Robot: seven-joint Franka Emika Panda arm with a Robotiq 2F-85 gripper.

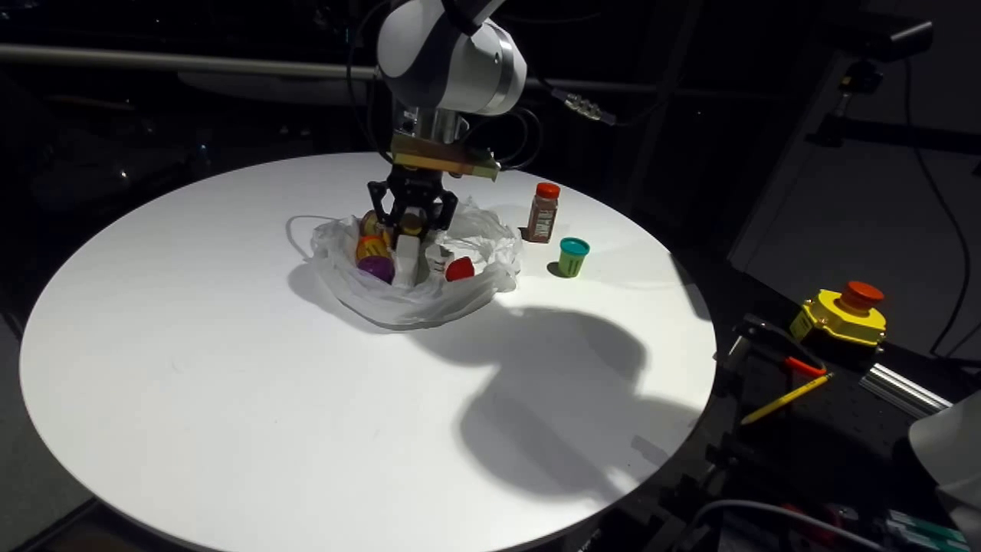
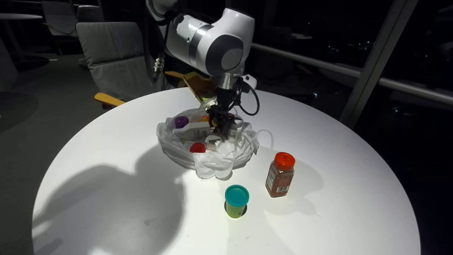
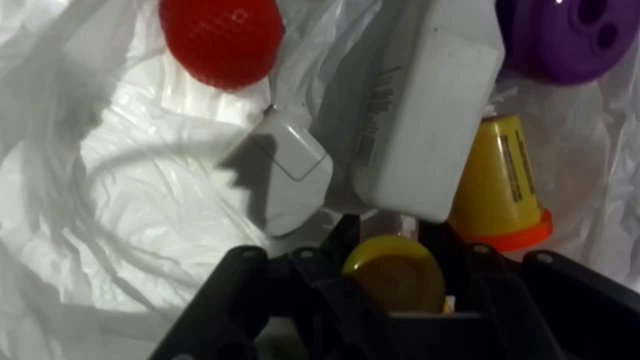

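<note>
In the wrist view, my gripper is down among the things in a white plastic bag (image 1: 395, 311). Its dark fingers (image 3: 343, 235) stand apart on either side of a round yellow-brown object (image 3: 396, 273); whether they press on it I cannot tell. Right ahead of the fingertips lies a white bottle (image 3: 441, 114), with a white boxy piece (image 3: 282, 171) on its left. A yellow tub (image 3: 498, 180) with an orange lid lies to the right. Further off are a red object (image 3: 222, 39) and a purple one (image 3: 570, 39).
Outside the bag, a spice jar (image 2: 280, 175) with a red lid and a green tub (image 2: 236, 206) with a teal lid stand on the round white table (image 1: 230, 414). Much of the table is clear.
</note>
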